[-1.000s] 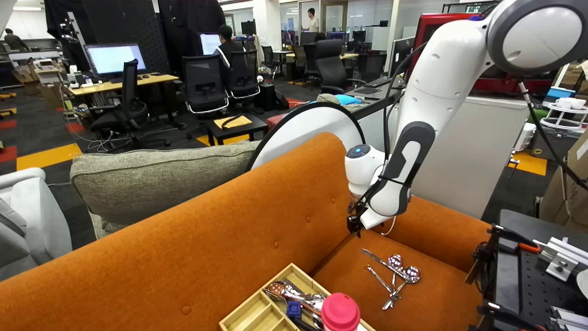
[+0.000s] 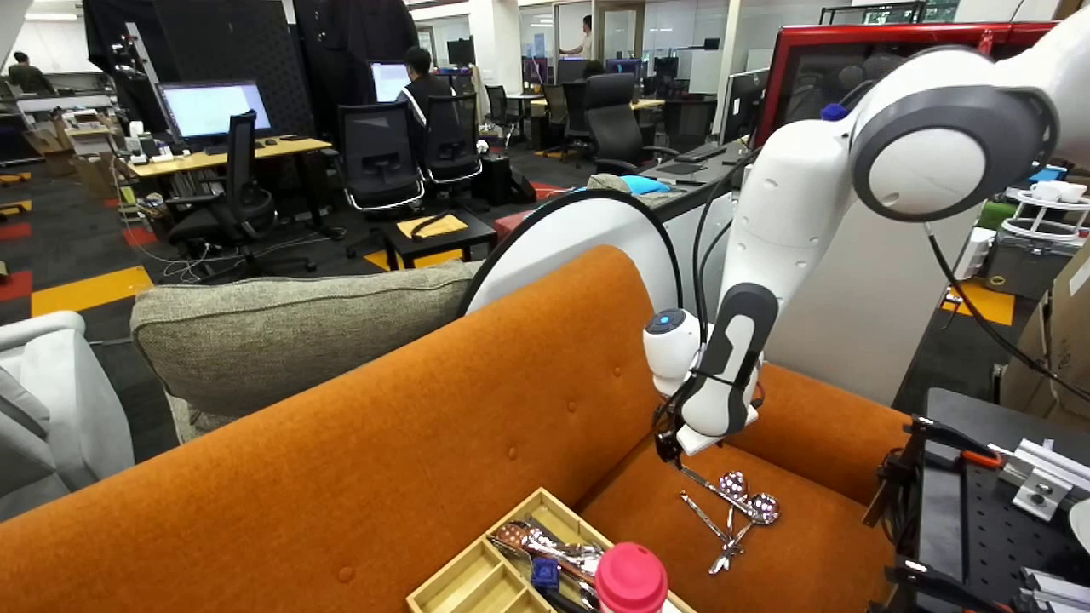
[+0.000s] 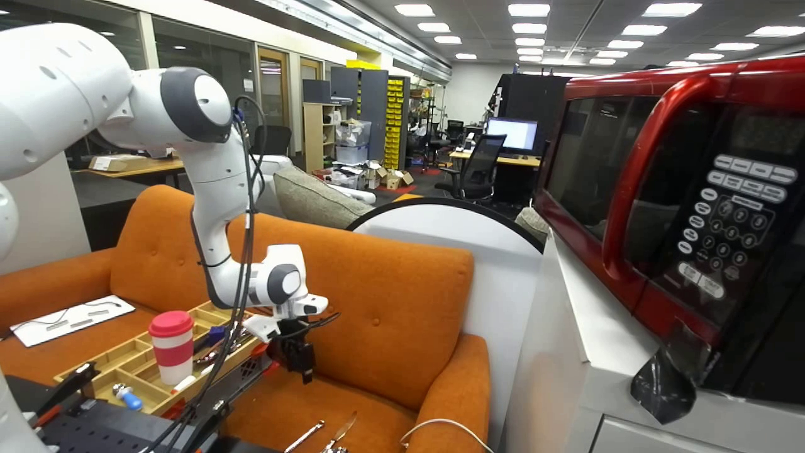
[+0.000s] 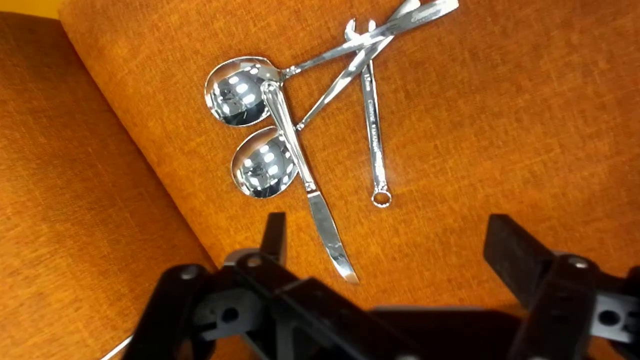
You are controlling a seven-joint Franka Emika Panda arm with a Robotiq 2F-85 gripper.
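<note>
My gripper is open above the orange sofa seat, its two black fingers wide apart with only seat cloth and a knife blade showing between them. The table knife (image 4: 327, 228) lies with its handle across two shiny ladles; its blade tip points toward the gripper. One ladle (image 4: 240, 93) and the second ladle (image 4: 264, 165) have crossing handles. Under those handles lies a small combination wrench (image 4: 373, 126), its ring end free on the cloth. In exterior view 1 the gripper (image 2: 669, 449) hangs close to the tip of the knife (image 2: 712, 484).
A wooden divided tray (image 2: 450, 582) with utensils and a red-lidded cup (image 2: 630, 577) stands beside the pile. The sofa backrest (image 2: 460, 409) rises behind the seat. A black table (image 2: 945, 521) with clamps is at the right. Bare seat lies left of the wrench.
The arm has lowered, bringing the gripper down and slightly right, nearer the knife. The utensils on the seat look unmoved.
</note>
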